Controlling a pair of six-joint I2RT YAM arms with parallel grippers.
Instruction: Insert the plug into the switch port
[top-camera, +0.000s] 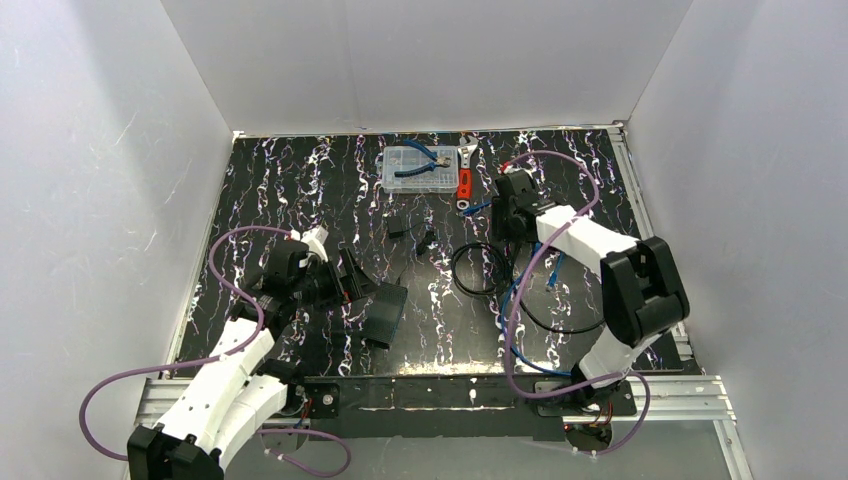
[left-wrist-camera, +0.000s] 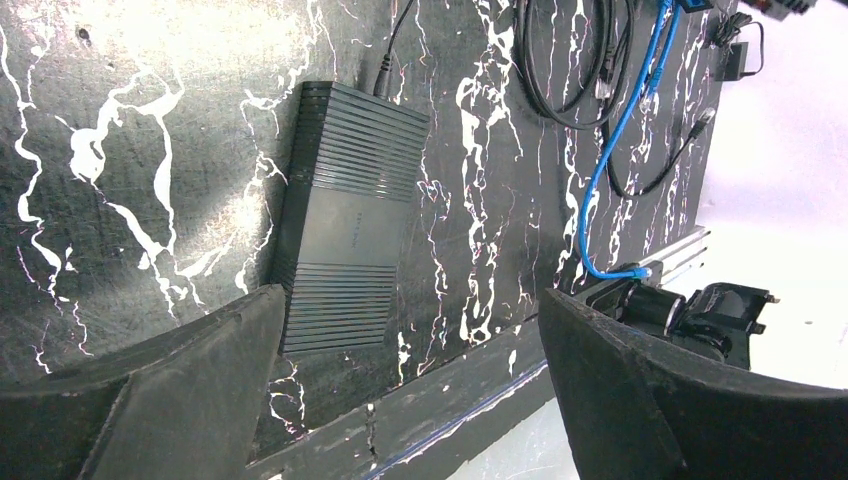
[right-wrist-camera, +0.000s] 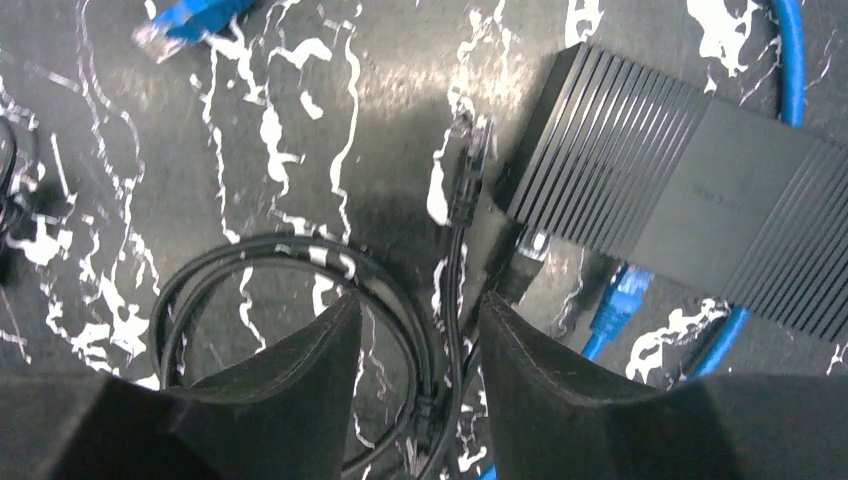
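The right wrist view holds a ribbed black switch box with a blue plug at its near edge. Close to the same edge lies a black plug with a clear tip; whether it sits in a port, I cannot tell. A second black plug lies left of the box on its cable. My right gripper is open above the cables, nothing between its fingers; from the top its arm covers most of that box. My left gripper is open over another ribbed black box, not gripping it.
A coiled black cable and a blue cable lie at centre right. At the back stand a clear case with pliers on it and a red-handled wrench. A small black adapter sits mid-table. The left rear is clear.
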